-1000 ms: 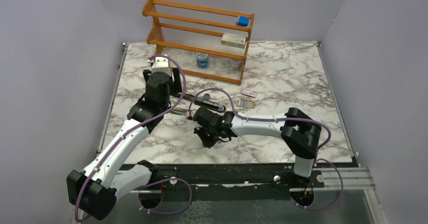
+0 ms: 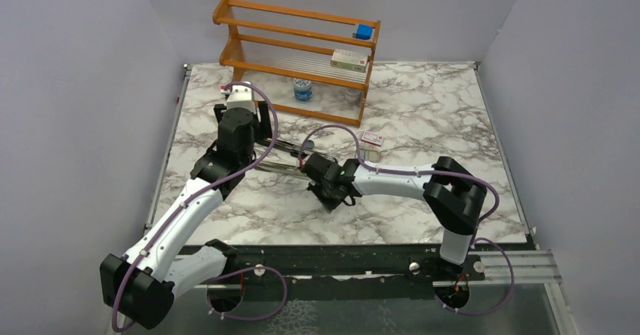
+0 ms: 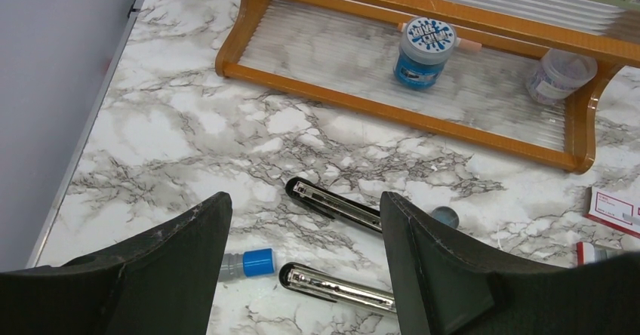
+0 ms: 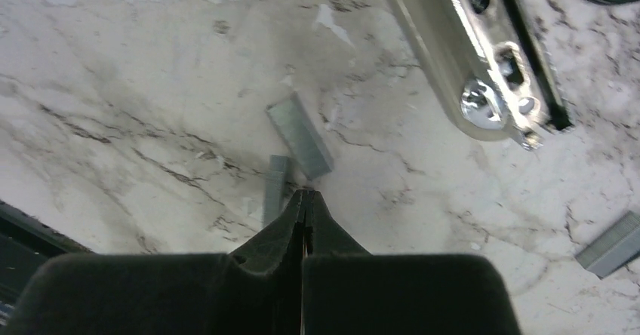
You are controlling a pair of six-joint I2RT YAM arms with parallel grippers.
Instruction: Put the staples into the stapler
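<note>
Two long metal-and-black stapler pieces lie side by side, a rear one [image 3: 336, 205] and a front one [image 3: 340, 288]; whether they are joined cannot be told. The end of a stapler piece [image 4: 475, 63] also appears at upper right in the right wrist view. My right gripper is shut, nothing visible between its fingers. Its tips are close to two grey staple strips, one slanted [image 4: 300, 135], one narrower [image 4: 275, 188] and partly hidden by the fingers. Another staple strip [image 4: 613, 243] lies apart at right. Over the table's left side, my left gripper hangs open and empty.
A wooden shelf [image 2: 298, 70] stands at the back, holding a blue-labelled jar [image 3: 425, 52] and boxes. Near the right arm are a red-white box [image 2: 372, 137] and a blue-capped tube [image 3: 258, 262] lies left of the staplers. The right half of the table is clear except for a red-white box and a small grey-and-white box.
My right gripper shifted right and away from the front edge. The left arm has stayed still.
</note>
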